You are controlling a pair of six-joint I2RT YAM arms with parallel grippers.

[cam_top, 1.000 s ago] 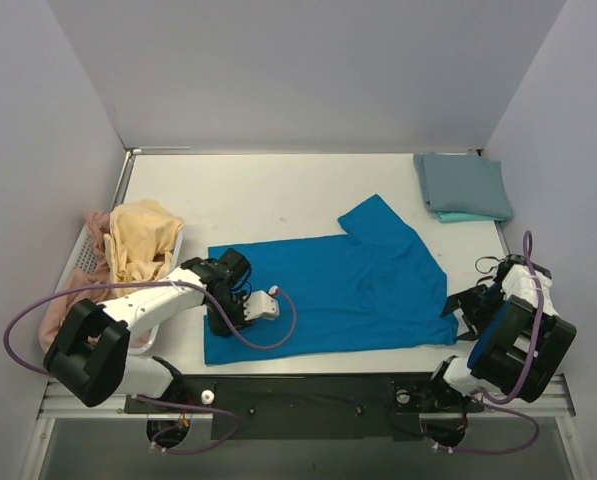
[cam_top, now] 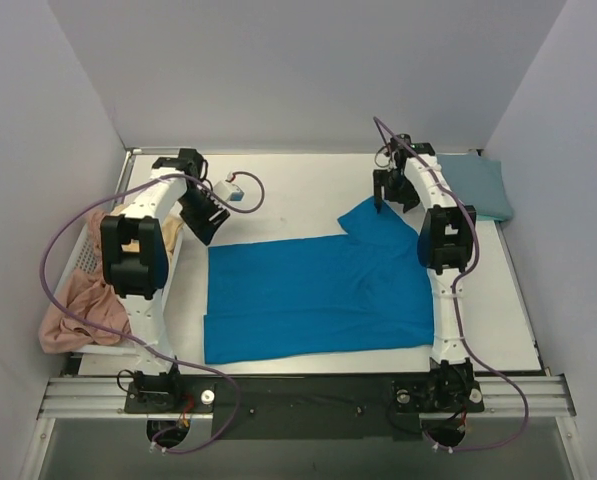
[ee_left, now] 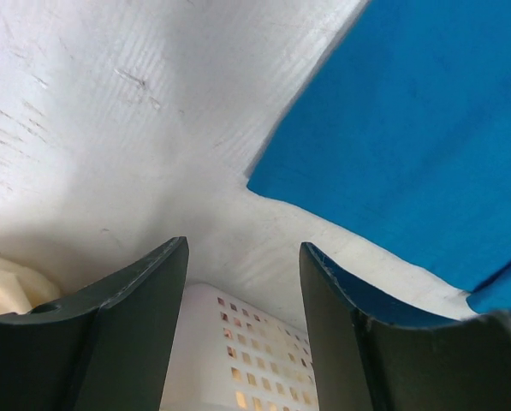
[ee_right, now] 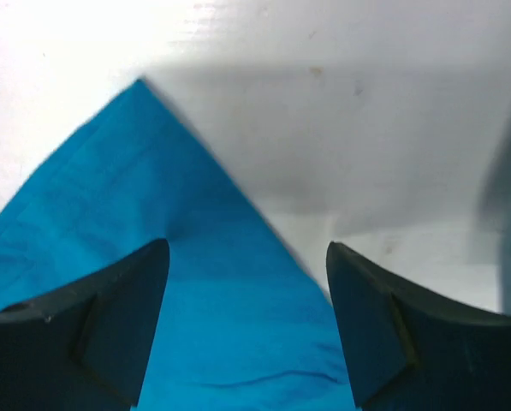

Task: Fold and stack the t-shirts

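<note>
A blue t-shirt (cam_top: 308, 290) lies spread on the white table, with one sleeve angled out at its far right. In the top view my left gripper (cam_top: 216, 232) hovers by the shirt's far left corner. That corner of the blue cloth (ee_left: 276, 171) shows beyond the open fingers (ee_left: 157, 291) in the left wrist view, with nothing between them. My right gripper (cam_top: 390, 200) is over the sleeve at the far right. Seen from the right wrist, the sleeve tip (ee_right: 144, 107) lies ahead of the parted fingers (ee_right: 127, 308), and cloth runs beneath the gap.
At the left a white mesh basket (cam_top: 178, 262) holds pink cloth (cam_top: 88, 305) and yellowish cloth, partly under my left arm. A folded grey-green stack (cam_top: 478, 183) sits at the back right. Bare table (cam_top: 288, 195) stretches behind the shirt.
Both arms have swung from the front of the shirt to its far side. The right one has also come inward from the right wall to the sleeve. The shirt's layout looks the same.
</note>
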